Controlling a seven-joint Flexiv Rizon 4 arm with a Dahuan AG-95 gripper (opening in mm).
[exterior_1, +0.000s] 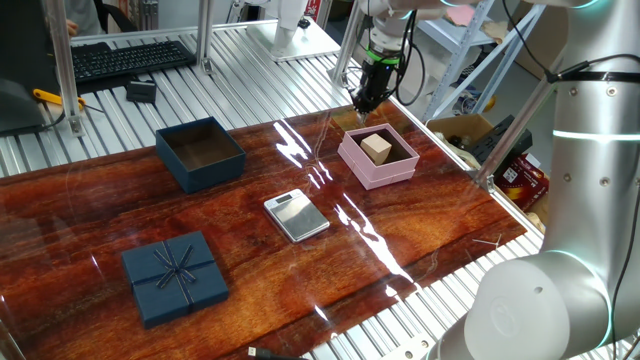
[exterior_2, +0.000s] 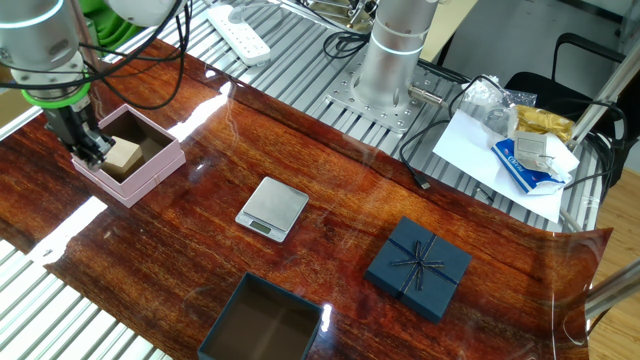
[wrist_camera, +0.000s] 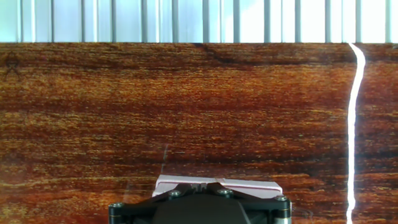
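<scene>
A plain wooden block (exterior_1: 376, 149) rests in the open pink box (exterior_1: 377, 179), nearer one inner side. My gripper (exterior_1: 362, 112) is low beside that box in exterior view 1, apart from the block as seen there. In exterior view 2 the gripper (exterior_2: 97, 158) overlaps the box rim and stands close to the block (exterior_2: 123, 157). The wrist view has the dark gripper body at its lower edge, covering most of the pink box (wrist_camera: 255, 187). Its fingertips are hidden there and too small elsewhere to show how the fingers stand.
A silver scale (exterior_1: 297, 215) lies mid-table. An open dark-blue box (exterior_1: 201, 170) and a blue lid with a bow (exterior_1: 176, 278) stand apart from it. Bare wood-grained surface (exterior_2: 330, 220) lies between these things. A power strip (exterior_2: 238, 35) sits on the slatted frame.
</scene>
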